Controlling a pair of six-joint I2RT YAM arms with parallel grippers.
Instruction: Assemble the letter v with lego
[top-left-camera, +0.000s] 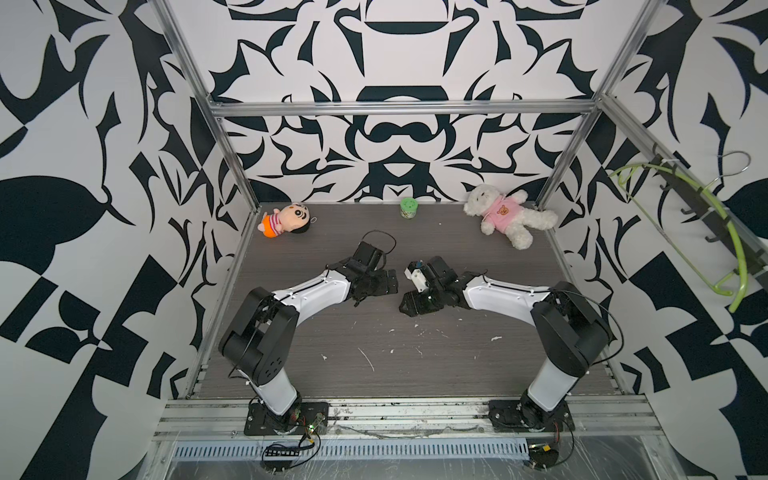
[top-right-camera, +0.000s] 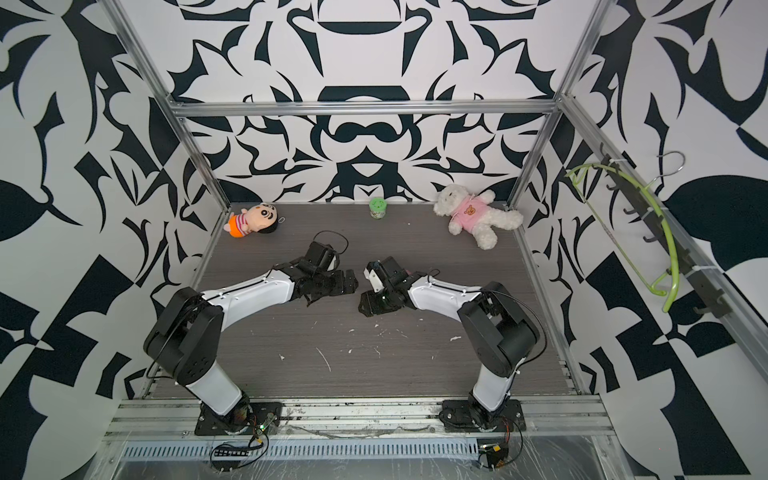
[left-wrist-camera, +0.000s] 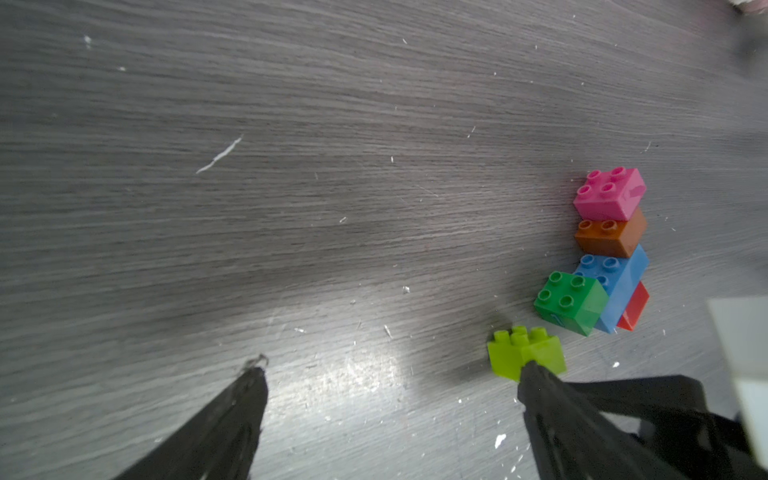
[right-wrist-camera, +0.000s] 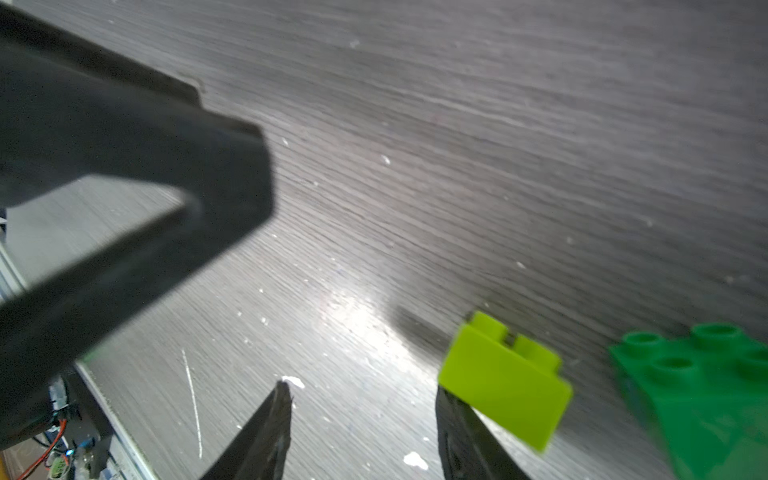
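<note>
My left gripper stands open, nothing between its fingers, left of a brick cluster: pink (left-wrist-camera: 608, 196), brown (left-wrist-camera: 608, 240), blue (left-wrist-camera: 620, 288), red (left-wrist-camera: 636, 304), dark green (left-wrist-camera: 572, 304) and lime (left-wrist-camera: 524, 356). My right gripper is part open; the lime brick (right-wrist-camera: 504, 380) is at its right fingertip, outside the gap, with the dark green brick (right-wrist-camera: 692, 392) further right. In both top views the bricks are mostly hidden behind the right gripper.
A doll (top-left-camera: 284, 220), a green cup (top-left-camera: 408, 206) and a white bear (top-left-camera: 504, 216) lie or stand along the back of the table (top-left-camera: 416, 360). The front half is clear apart from the arms.
</note>
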